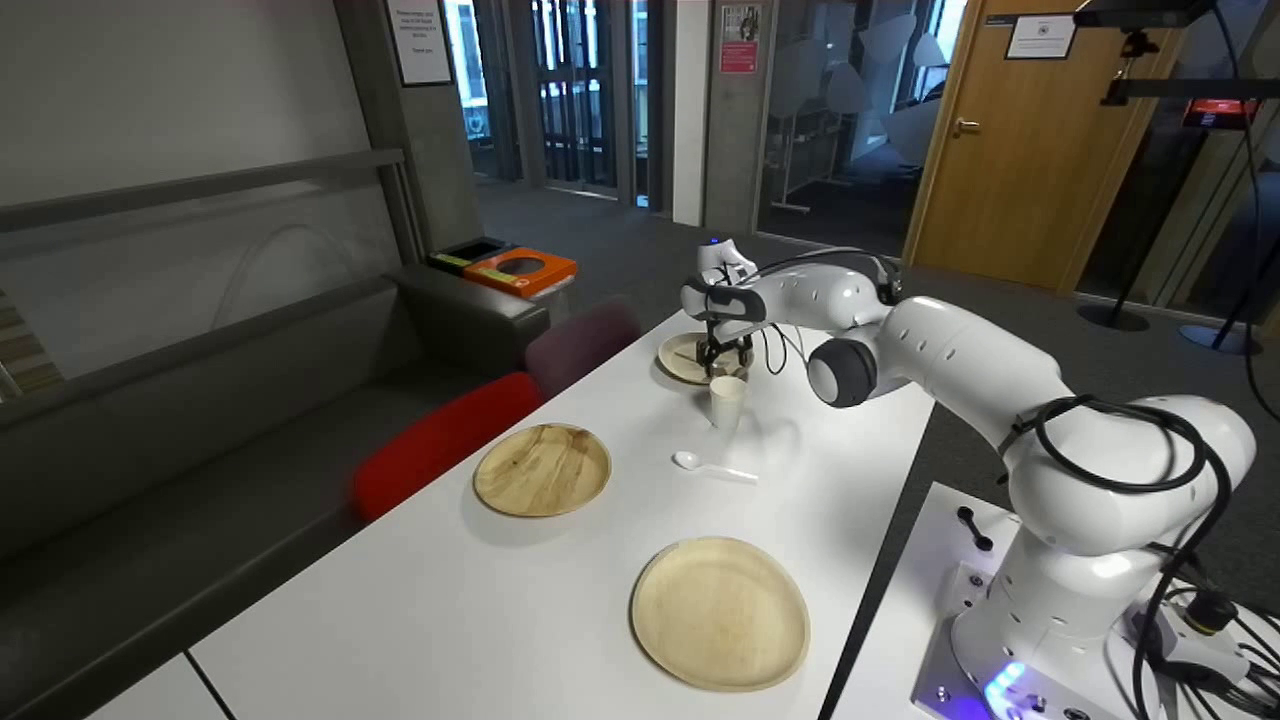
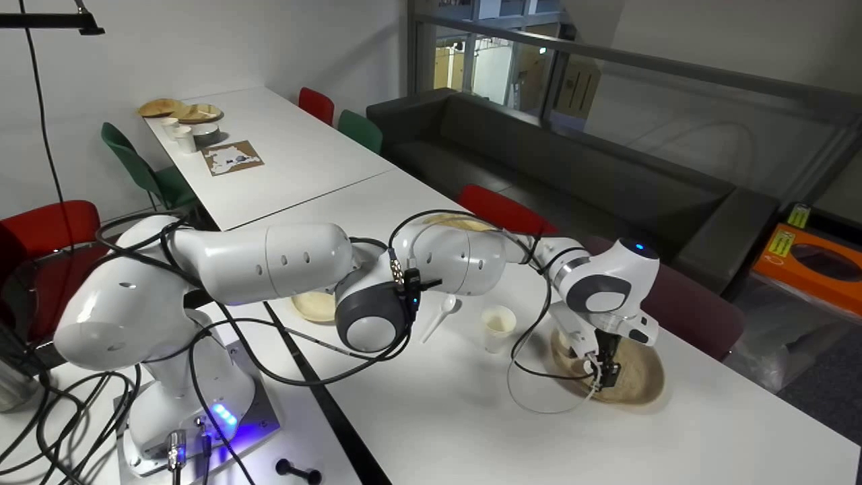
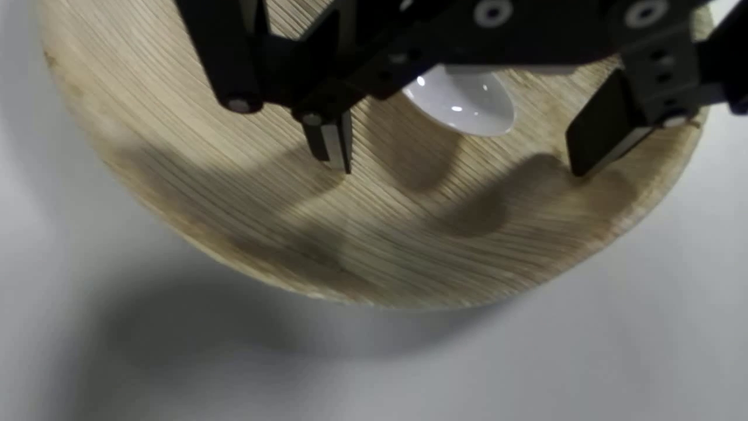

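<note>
My gripper stands open low over the far wooden plate (image 3: 421, 273), its black fingers (image 3: 599, 130) spread wide apart. Between them shows the shiny bowl of a white spoon (image 3: 470, 105), free of both pads; the gripper's body hides its handle. In exterior view 2 the gripper (image 2: 602, 376) reaches down inside the rim of this round plate (image 2: 646, 388). A white cup (image 1: 727, 402) is upright just nearer the camera than the plate in exterior view 1. Another white spoon (image 1: 715, 467) rests on the table.
Two more wooden plates, one by the red chair (image 1: 542, 469) and one at the front (image 1: 720, 614), sit empty on the white table. Black cables hang in a loop (image 2: 525, 364) beside the gripper. Open tabletop (image 2: 719, 436) extends past the far plate.
</note>
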